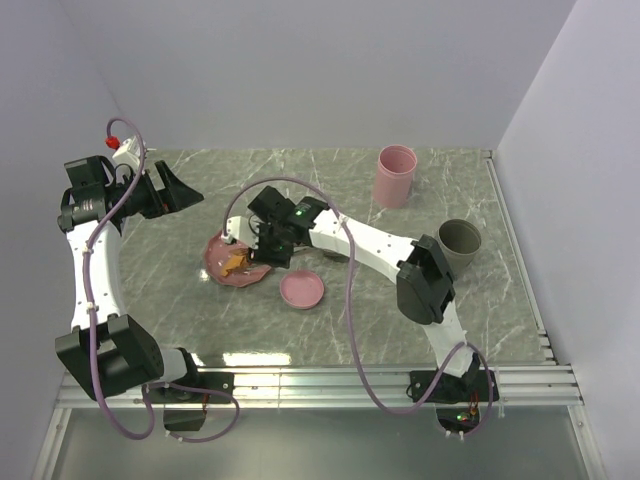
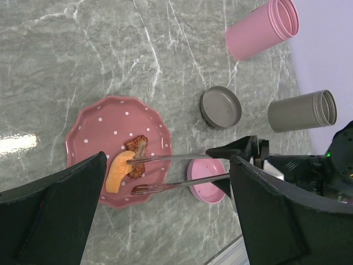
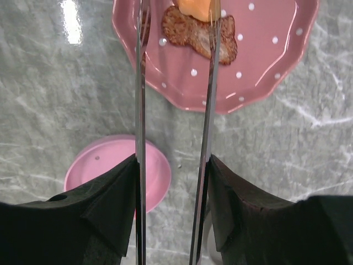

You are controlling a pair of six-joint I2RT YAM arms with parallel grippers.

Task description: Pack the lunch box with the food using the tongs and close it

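A pink scalloped plate (image 1: 218, 262) holds an orange curved piece (image 2: 116, 174) and a browned, meat-like piece (image 3: 176, 30). My right gripper is over the plate, its two long fork-tipped fingers apart, tips at the food, with the orange piece's edge between or under them; a grip cannot be told. My left gripper (image 1: 172, 188) stands open at the left, raised above the table, nothing between its fingers.
A small pink dish (image 1: 301, 289) sits below right of the plate; a grey dish (image 2: 220, 107) lies behind it, partly hidden from above. A pink cup (image 1: 394, 180) and grey cup (image 1: 459, 247) stand at the right.
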